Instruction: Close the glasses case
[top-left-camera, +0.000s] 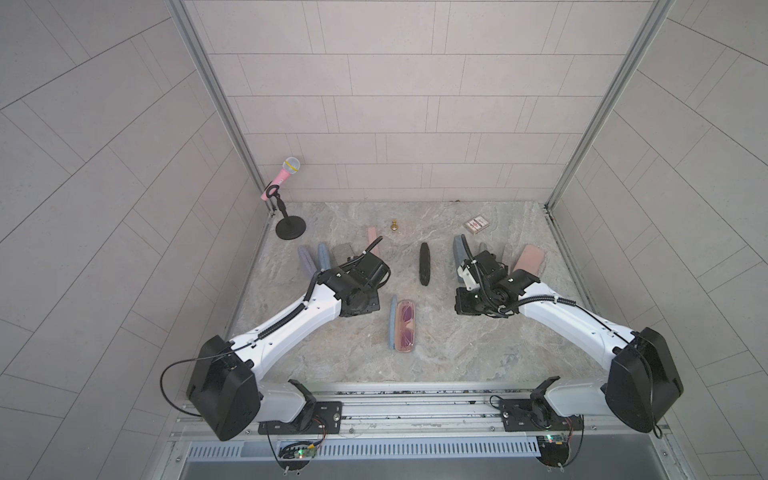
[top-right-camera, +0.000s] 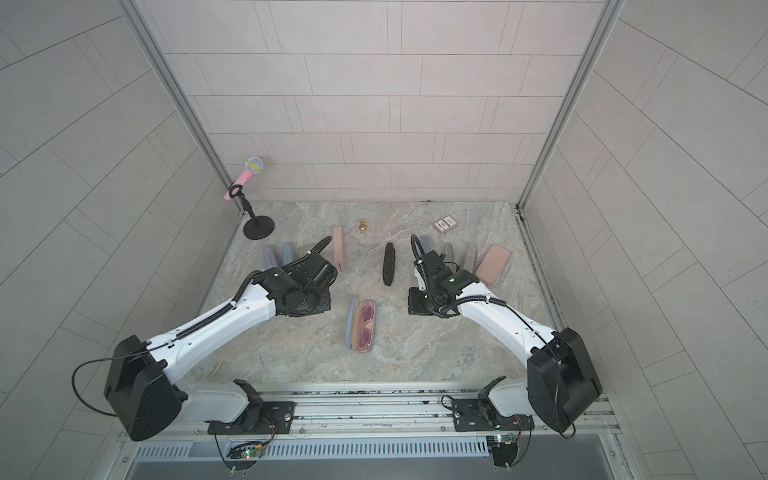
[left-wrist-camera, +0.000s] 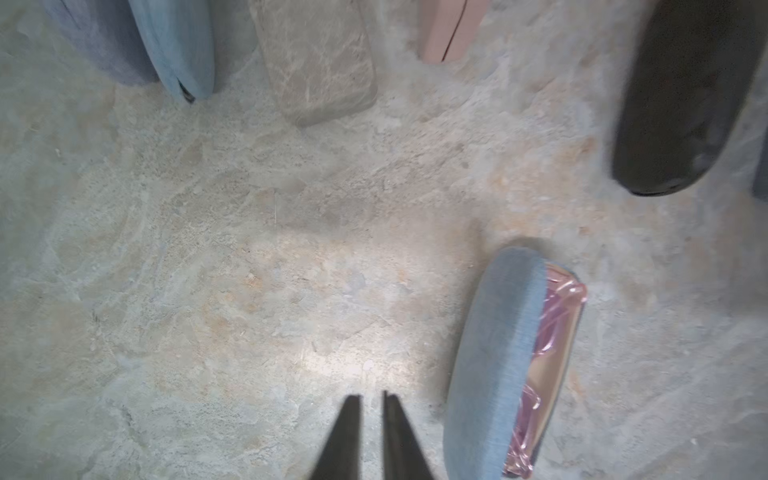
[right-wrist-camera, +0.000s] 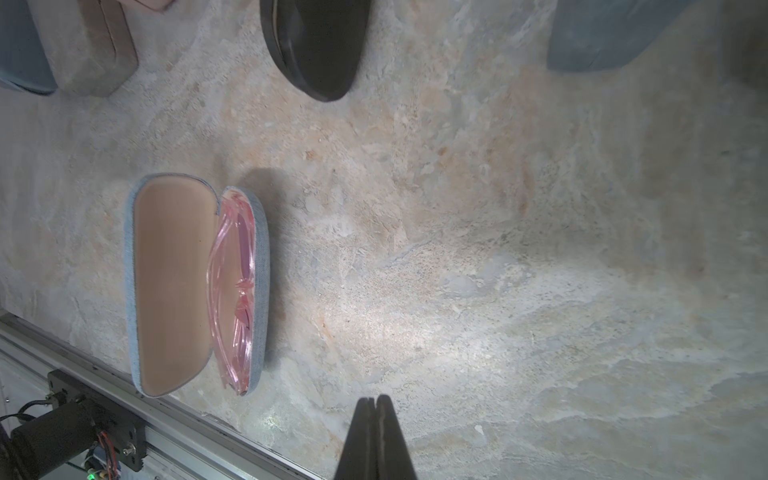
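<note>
The blue glasses case (top-left-camera: 392, 323) lies at the front middle of the table, lid standing open, with pink glasses (right-wrist-camera: 240, 288) inside. In the left wrist view the blue shell (left-wrist-camera: 492, 360) partly hides the glasses. My left gripper is left of the case, its blurred fingers apart and empty. My right gripper hangs right of the case, shut, nothing visible between its fingers.
A black case (top-left-camera: 425, 264) lies behind the open one. Other cases, such as a grey one (left-wrist-camera: 312, 60) and a pink one (top-right-camera: 492, 264), line both sides. A microphone stand (top-left-camera: 290, 228) is at back left. Front left and right are clear.
</note>
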